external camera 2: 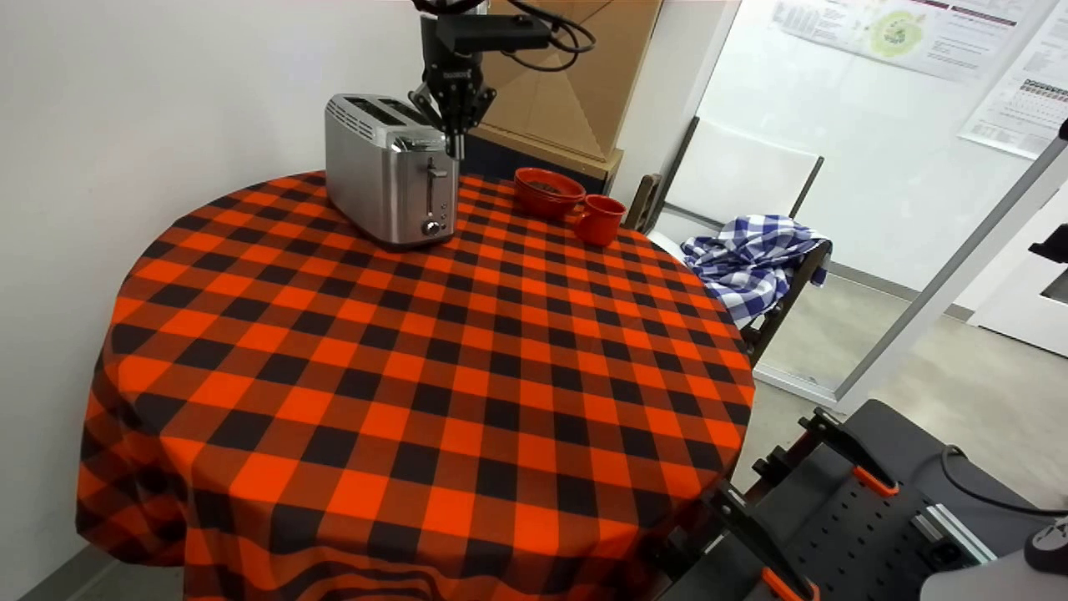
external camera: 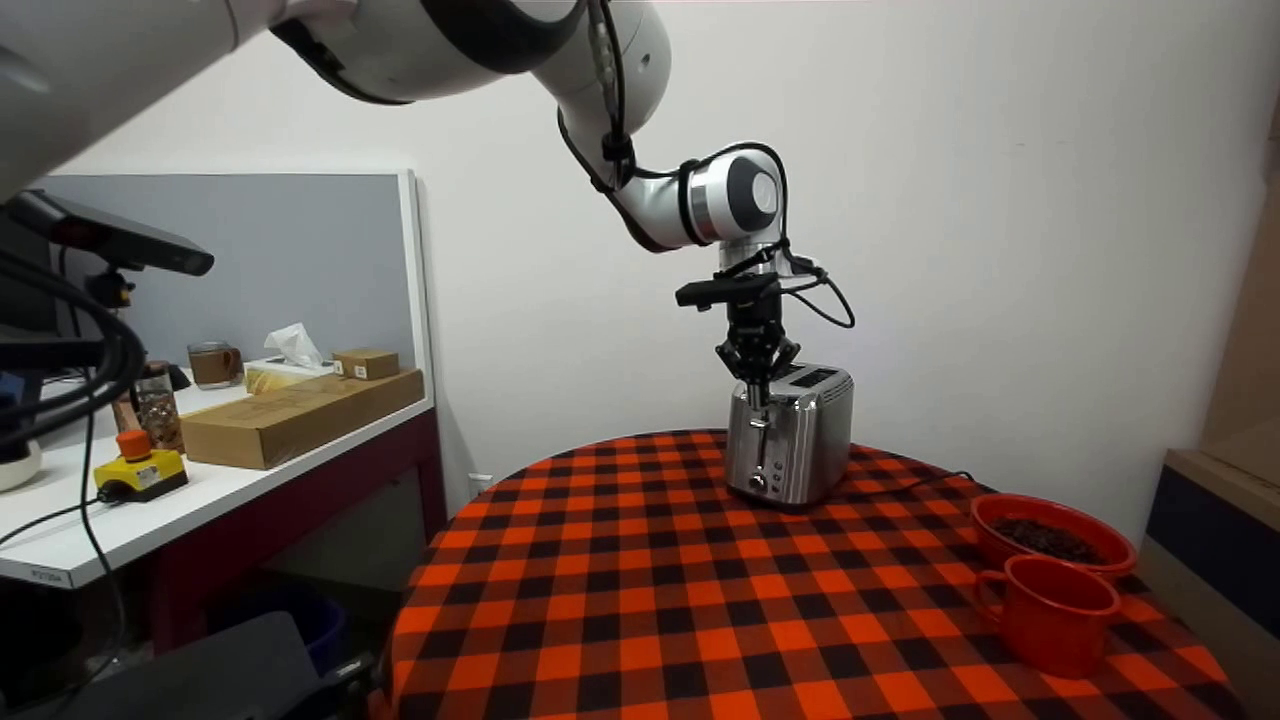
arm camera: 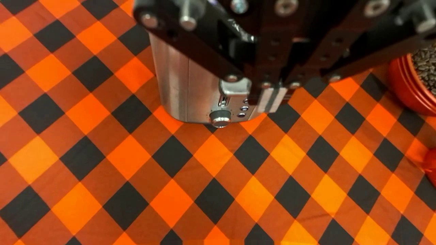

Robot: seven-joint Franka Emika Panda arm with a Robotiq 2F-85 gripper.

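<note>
A silver two-slot toaster (external camera: 800, 434) stands upright on the checked cloth, its lever (external camera: 759, 422) near the top of its track and a dial (arm camera: 221, 118) below. My gripper (external camera: 758, 396) points straight down in front of the toaster's upper front face, fingertips close to lever height. In the second exterior view the gripper (external camera 2: 456, 147) appears just to the right of the toaster's lever (external camera 2: 436, 174). The fingers (arm camera: 271, 99) are together, with nothing showing between them. Whether they touch the toaster or the lever cannot be told.
A red bowl (external camera: 986, 516) of dark beans and a red mug (external camera: 1056, 622) stand on the right of the table. The toaster's black cord (external camera: 918, 482) runs toward them. Most of the checked tablecloth (external camera 2: 400, 401) is bare.
</note>
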